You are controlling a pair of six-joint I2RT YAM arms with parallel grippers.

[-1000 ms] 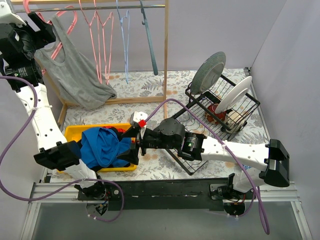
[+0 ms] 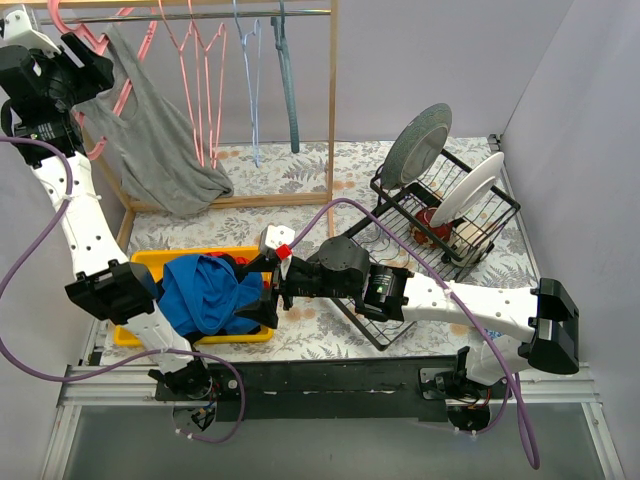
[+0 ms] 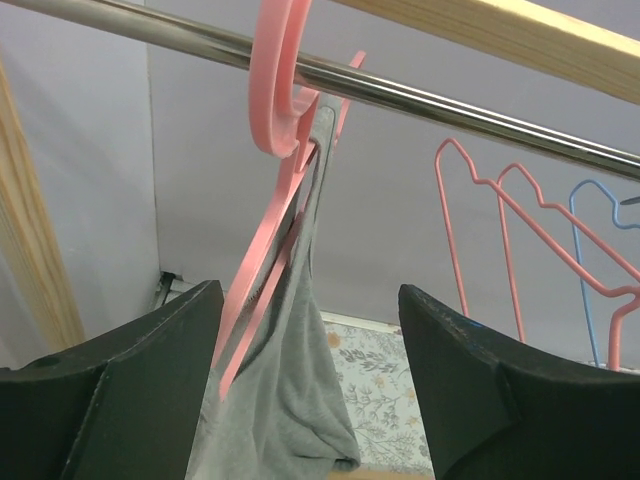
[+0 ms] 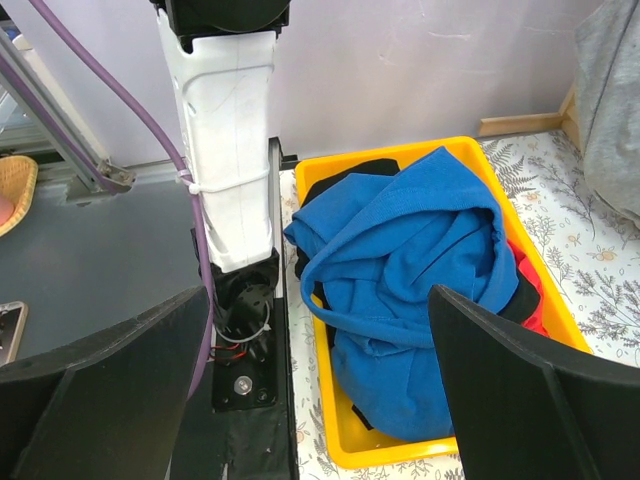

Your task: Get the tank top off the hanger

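The grey tank top point(image 2: 160, 150) hangs on pink hangers point(image 2: 98, 45) at the left end of the rail; in the left wrist view the hanger point(image 3: 255, 270) runs down between my left gripper's open fingers, with grey cloth point(image 3: 310, 390) behind it. My left gripper is raised at the rail's left end, close to the hanger. My right gripper point(image 2: 268, 290) stands open over the front of the counter, beside the yellow bin, with nothing between its fingers.
A wooden rack with a steel rail point(image 2: 240, 15) holds several other hangers. A yellow bin point(image 2: 145, 260) with blue cloth sits below. A black dish rack point(image 2: 480, 225) with plates stands at the right.
My left gripper has shifted slightly at the rail's left end. The hangers sway a little, the teal one most visibly. The right arm is unmoved.
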